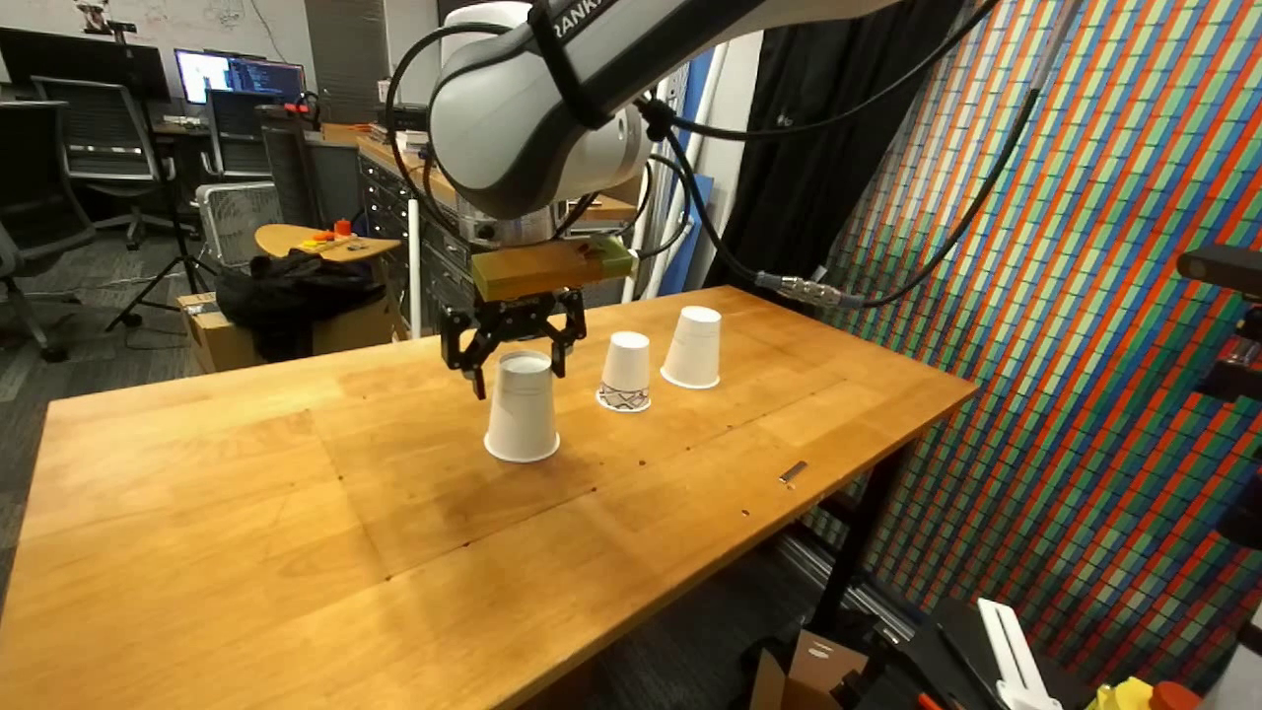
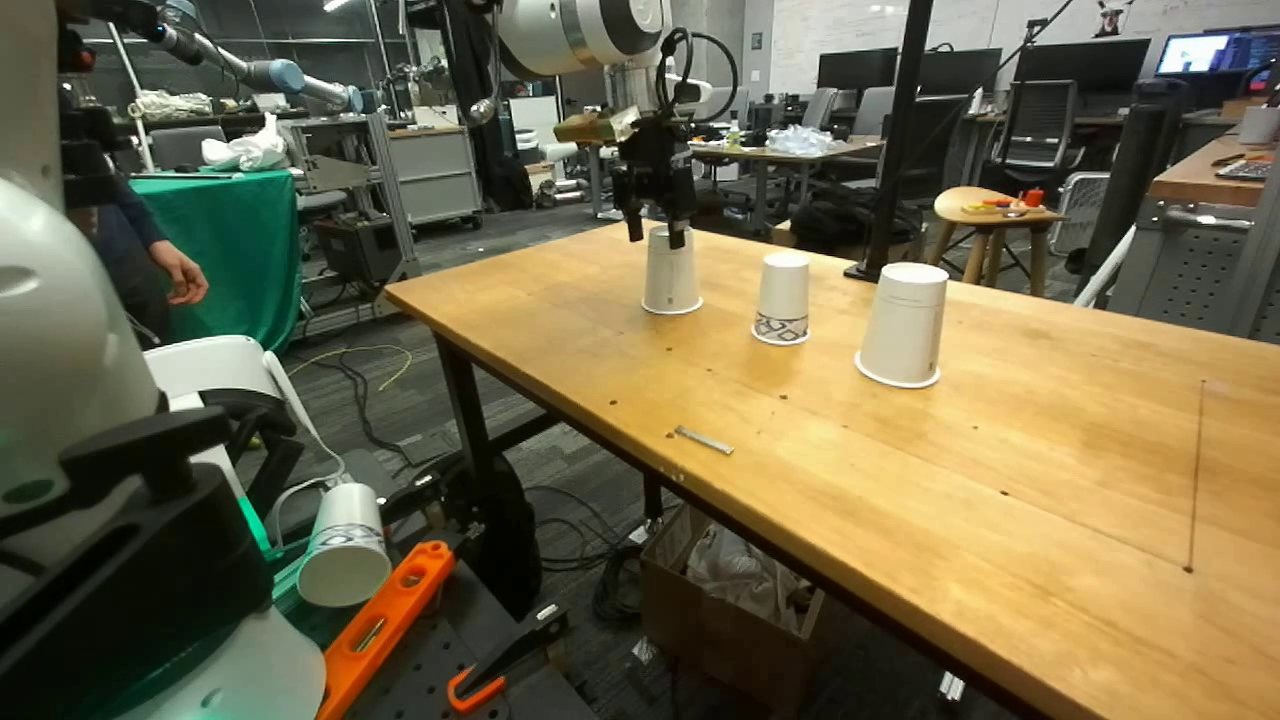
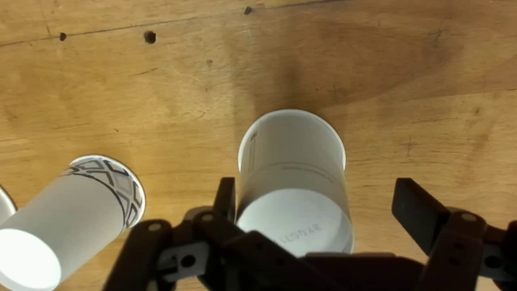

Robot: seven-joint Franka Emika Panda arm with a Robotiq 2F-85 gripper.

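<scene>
Three white paper cups stand upside down in a row on the wooden table. My open gripper [image 1: 518, 373] is over the large plain cup [image 1: 522, 414] at the row's left end in exterior view 1. In the wrist view that cup [image 3: 293, 169] lies between the spread fingers, with a gap at the right finger and the left finger close to its side. Exterior view 2 shows the gripper [image 2: 657, 232] at the height of the cup's [image 2: 672, 278] top. A smaller cup with a dark patterned band [image 1: 624, 377] is in the middle; another large plain cup [image 1: 694, 349] ends the row.
The wooden table [image 1: 237, 509] has wide free room in front and to the left in exterior view 1. A small metal strip [image 1: 793, 471] lies near its edge. Off the table, another patterned cup [image 2: 345, 546] lies near an orange level [image 2: 390, 630].
</scene>
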